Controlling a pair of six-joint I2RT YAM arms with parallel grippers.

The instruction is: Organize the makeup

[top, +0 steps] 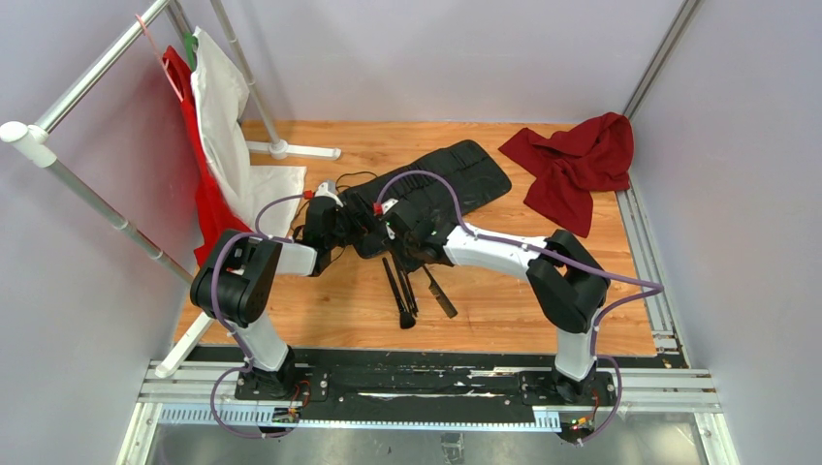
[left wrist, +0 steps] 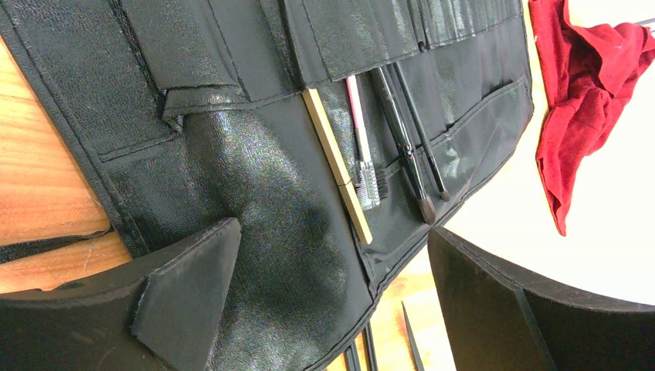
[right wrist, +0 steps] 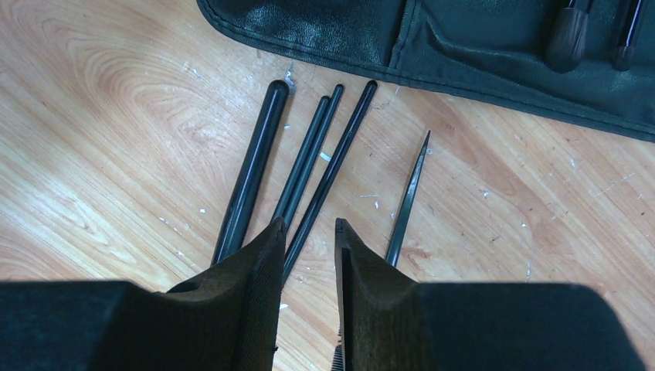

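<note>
The black makeup roll lies unfolded on the table. In the left wrist view its pockets hold a yellow stick, a pink-handled small brush and two dark brushes. My left gripper is over the roll's left part, its fingers wide apart with nothing between them. On the bare wood in front lie a thick-handled brush, several thin black handles and a comb with a pointed tail. Above these hangs my right gripper, open and empty, its fingertips between the thin handles and the comb tail.
A dark red cloth lies at the back right. A rack with red and white garments stands at the left, and a thin cord trails beside the roll. Front right wood is free.
</note>
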